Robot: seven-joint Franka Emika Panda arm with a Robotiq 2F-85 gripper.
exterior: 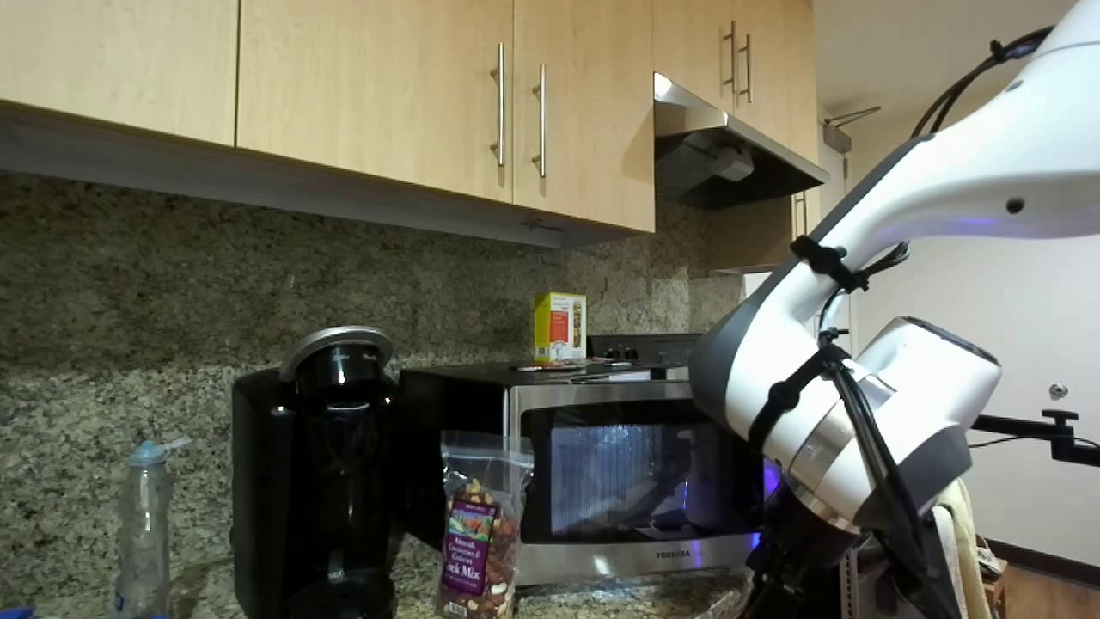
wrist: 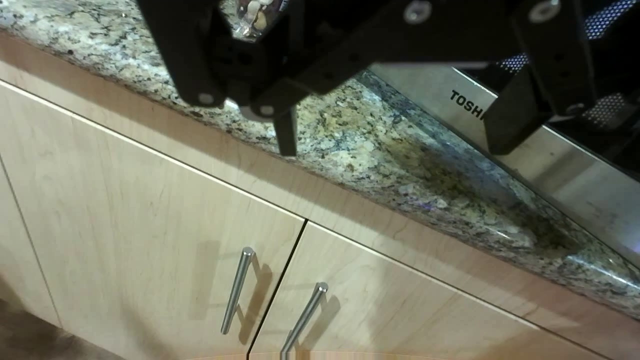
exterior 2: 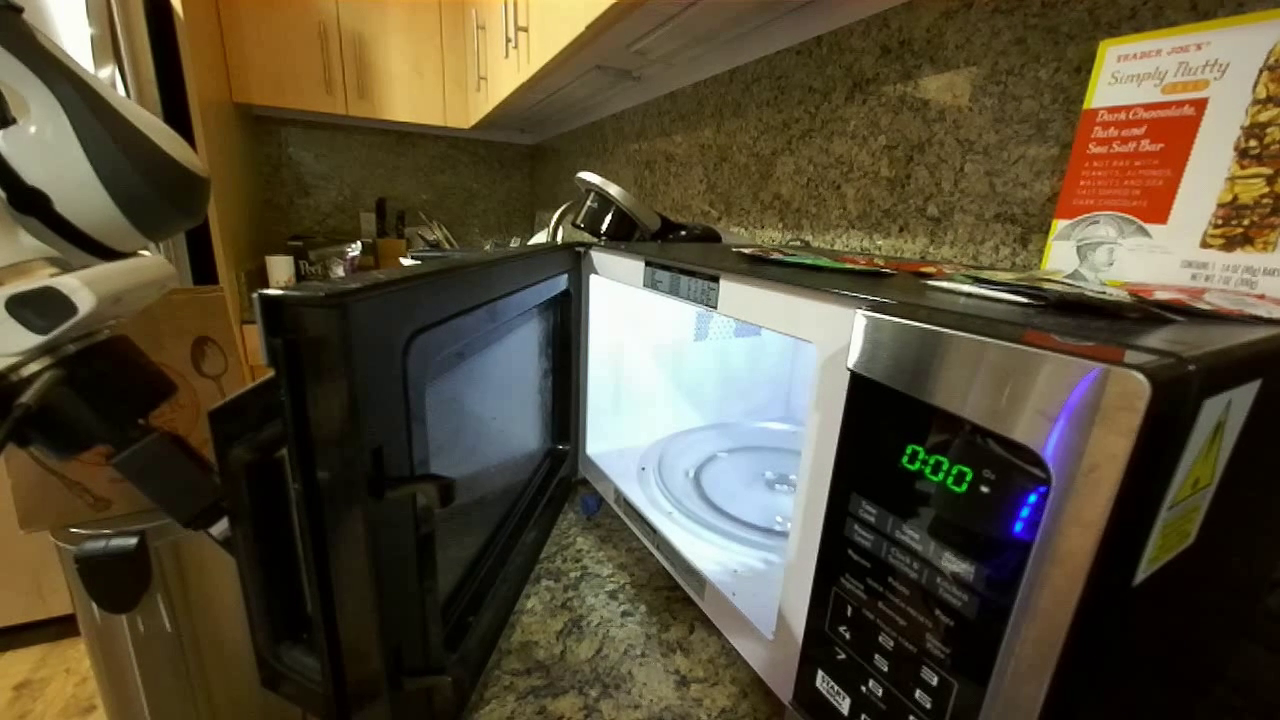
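Observation:
In exterior view 2 the microwave (exterior 2: 1002,372) has its door (exterior 2: 408,480) swung open, with the lit, empty interior and glass turntable (exterior 2: 732,480) showing. Its clock reads 0:00. My gripper is open in the wrist view, fingers far apart with nothing between them. The right finger (wrist: 519,114) overlaps the steel door front, while the left finger (wrist: 286,133) is above the granite counter; contact cannot be made out. From exterior view 2, the hand (exterior 2: 168,474) appears beside the door's outer edge. Exterior view 1 mostly hides the fingers in shadow.
A bag of nut mix (exterior: 479,552), a coffee maker (exterior: 320,485) and a clear bottle (exterior: 144,536) stand left of the door. Flat packets (exterior 2: 1020,288) and a bar box (exterior 2: 1152,156) top the microwave. Cabinet handles (wrist: 237,291) project below the counter.

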